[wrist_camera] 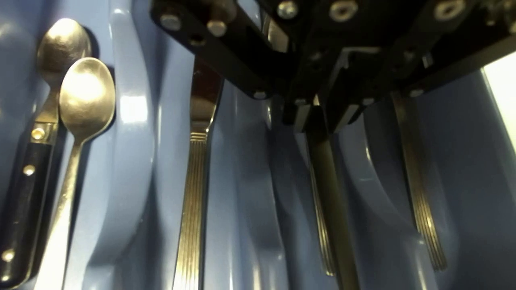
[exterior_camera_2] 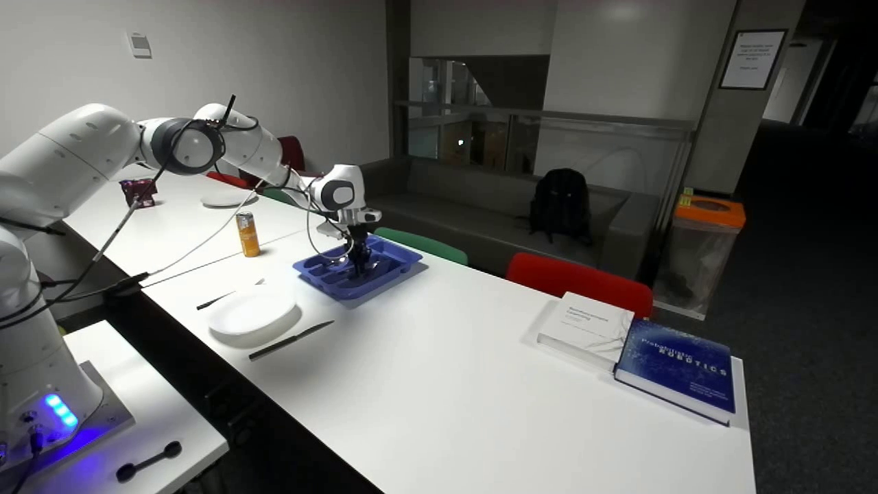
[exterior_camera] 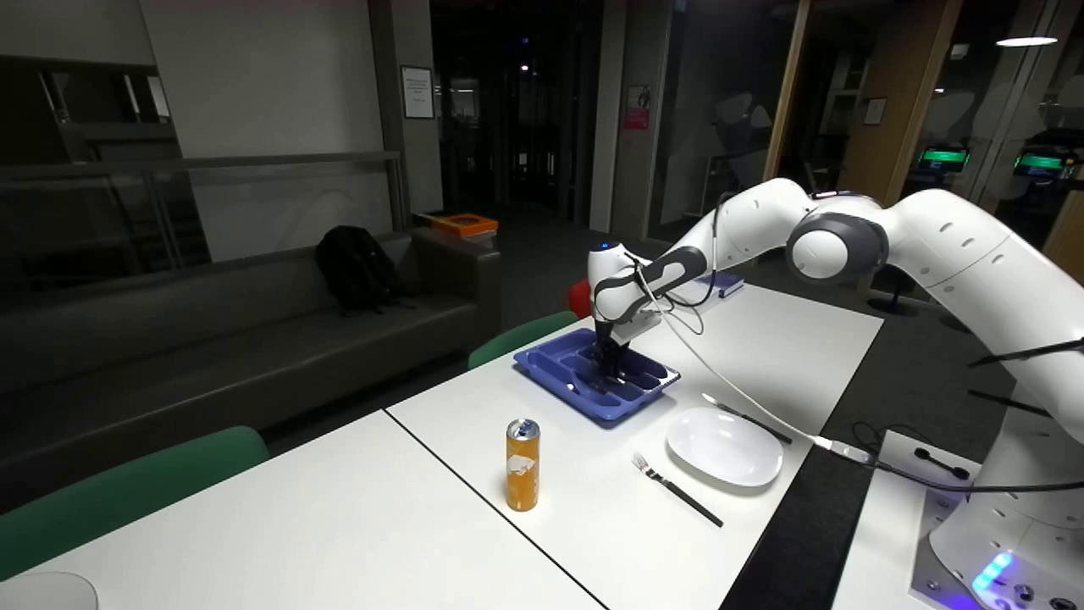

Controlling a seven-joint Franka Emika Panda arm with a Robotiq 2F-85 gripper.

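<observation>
My gripper is down inside the blue cutlery tray [exterior_camera: 561, 385], with its fingers shut on a long metal cutlery piece [wrist_camera: 336, 212]. The handle of that piece runs toward the bottom of the wrist view; its other end is hidden by the gripper, so its kind is unclear. Close beside it lies another ribbed handle [wrist_camera: 321, 227] in the same compartment. To the left in the tray are a knife [wrist_camera: 196, 164] and two spoons, a metal spoon [wrist_camera: 88, 99] and a black-handled spoon [wrist_camera: 34, 179]. A further ribbed handle [wrist_camera: 419, 193] lies to the right.
On the table, a white plate [exterior_camera: 724, 447] sits between a black-handled fork [exterior_camera: 678, 491] and a knife [exterior_camera: 747, 418]. An orange can [exterior_camera: 522, 466] stands near the tray. Books [exterior_camera_2: 675, 369] lie at the far end, with clear table before them.
</observation>
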